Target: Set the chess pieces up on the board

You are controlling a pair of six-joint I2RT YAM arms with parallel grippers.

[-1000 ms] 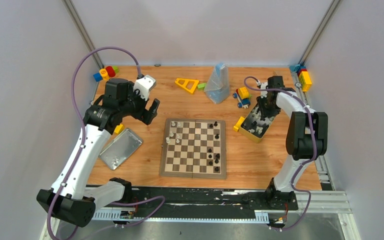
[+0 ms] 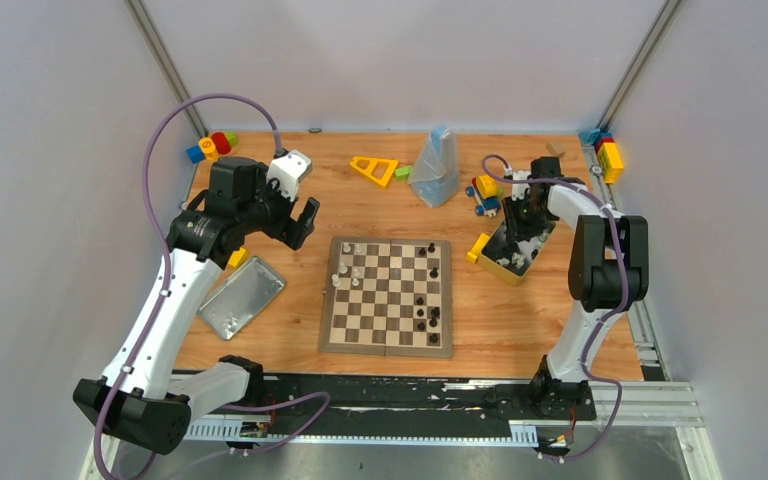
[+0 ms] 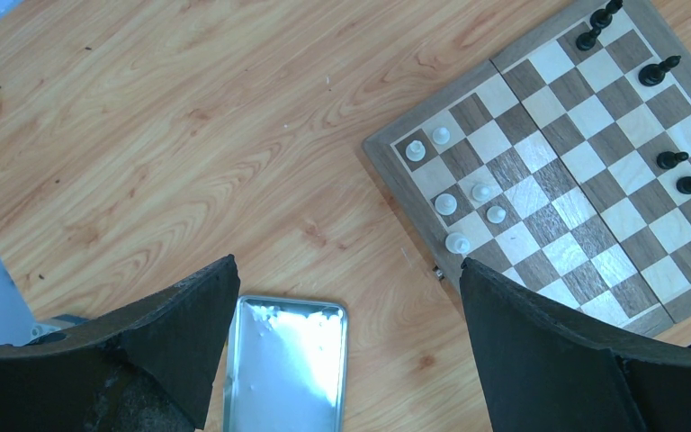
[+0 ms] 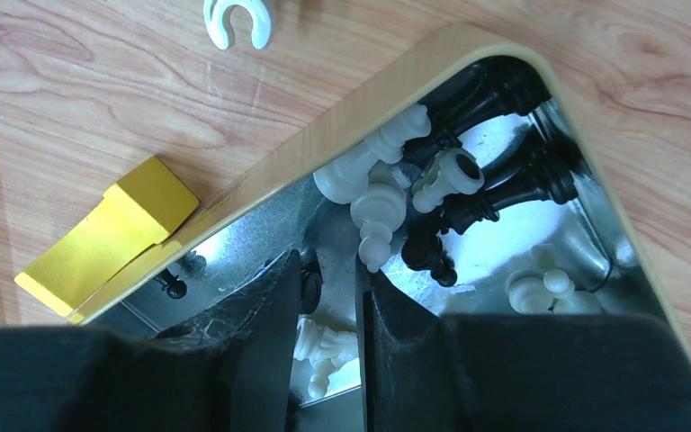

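Note:
The chessboard (image 2: 386, 297) lies mid-table, with several white pieces (image 3: 445, 204) upright near one edge and several black pieces (image 3: 673, 159) standing near the opposite one. My left gripper (image 2: 302, 224) hangs above the table beyond the board's far left corner, open and empty. Over the box (image 4: 612, 229) right of the board is my right gripper, its fingers partly apart. Between and beneath those fingertips shows a small black piece (image 4: 311, 286); a white piece (image 4: 375, 245) touches or nearly touches one fingertip. Whether either is gripped does not show. Other white and black pieces lie jumbled inside.
A yellow block (image 4: 108, 238) leans against the box's outside. Behind the board are a blue bag (image 2: 436, 168), a toy vehicle (image 2: 486, 196) and a yellow triangular frame (image 2: 372, 168). An empty metal tray (image 2: 243, 298) lies to the left; bare wood surrounds the board.
Over the box, my right gripper has shifted slightly leftward and toward the box's near end. My left arm and the pieces on the board look unmoved.

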